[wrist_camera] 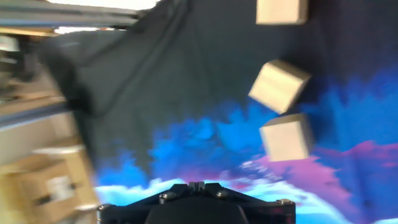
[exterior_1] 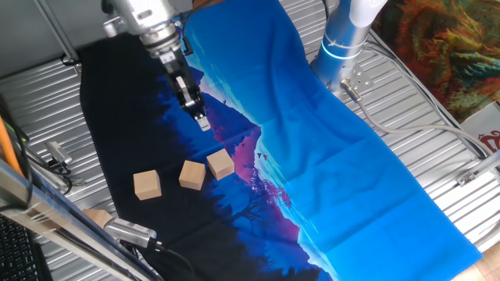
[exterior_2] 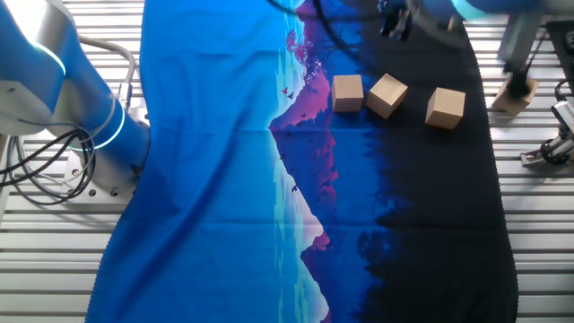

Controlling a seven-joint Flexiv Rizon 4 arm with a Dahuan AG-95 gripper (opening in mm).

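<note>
Three plain wooden cubes lie in a loose row on the dark part of the printed cloth: a left cube, a middle cube and a right cube. The middle and right ones are close together. My gripper hangs above the cloth, on the far side of the right cube and apart from it. In the wrist view its black fingers meet at the bottom edge, shut with nothing seen between them. That view is blurred; the same cubes, such as the middle cube, show at its right.
Another wooden block lies off the cloth, partly covered by the blurred arm. A small grey device with a cable and metal frame bars stand at the near left. The blue side of the cloth is clear.
</note>
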